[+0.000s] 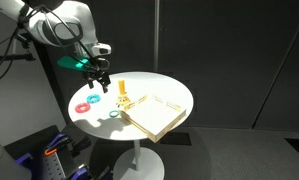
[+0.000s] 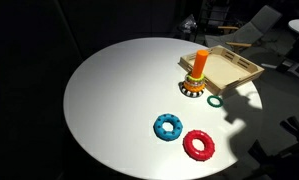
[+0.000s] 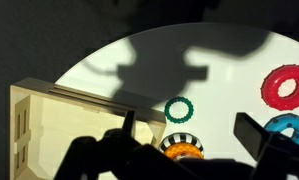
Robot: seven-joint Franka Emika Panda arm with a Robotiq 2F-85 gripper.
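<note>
A stacking toy with an orange post (image 2: 201, 64) and a black-and-white base stands on the round white table (image 2: 119, 100). Close beside its base lies a small green ring (image 2: 214, 101). A blue ring (image 2: 168, 126) and a red ring (image 2: 198, 145) rest flat on the tabletop, apart from the toy. Over the table hangs my gripper (image 1: 99, 88), open and empty. In the wrist view its fingers (image 3: 117, 146) are spread wide, with the green ring (image 3: 178, 109) and the toy's base (image 3: 181, 146) seen between them, below.
A shallow wooden tray (image 1: 155, 116) sits at the table's edge, near the toy, and looks empty. Bare tabletop spreads out on the toy's other side. The table's round edge drops to a dark floor (image 1: 239, 155).
</note>
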